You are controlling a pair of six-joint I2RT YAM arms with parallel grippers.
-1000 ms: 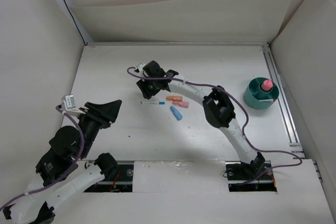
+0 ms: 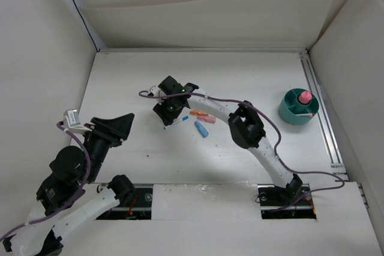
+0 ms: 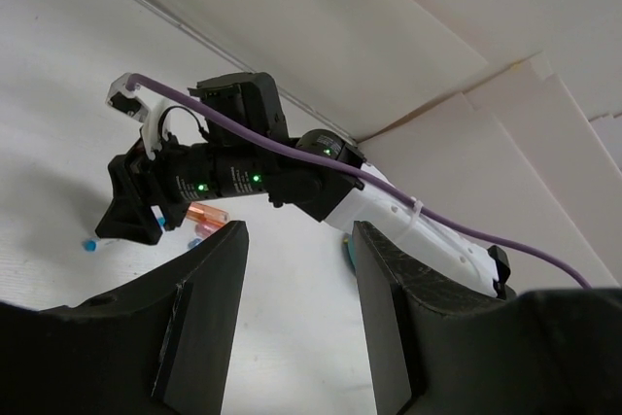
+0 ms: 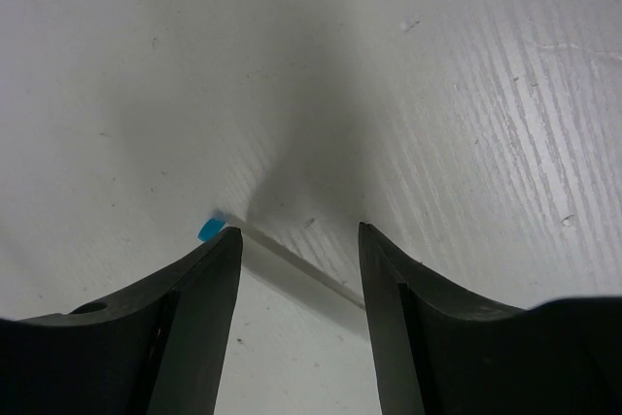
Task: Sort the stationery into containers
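A slim white marker with blue ends (image 2: 176,122) lies on the table just below my right gripper (image 2: 168,115); in the right wrist view it (image 4: 296,279) runs between the open fingers. Beside it lie an orange item (image 2: 198,113), a pink item (image 2: 206,119) and a blue item (image 2: 201,128). A teal round container (image 2: 290,115) at the right holds a pink item (image 2: 305,96) and a light stick. My left gripper (image 2: 120,126) hangs at the lower left, open and empty in the left wrist view (image 3: 300,235).
The white table (image 2: 240,70) is walled by pale panels on the back and sides. The table is bare on the left and across the back.
My right gripper has come down and slightly left toward the white marker, whose angle has tilted. The left arm has shifted slightly left.
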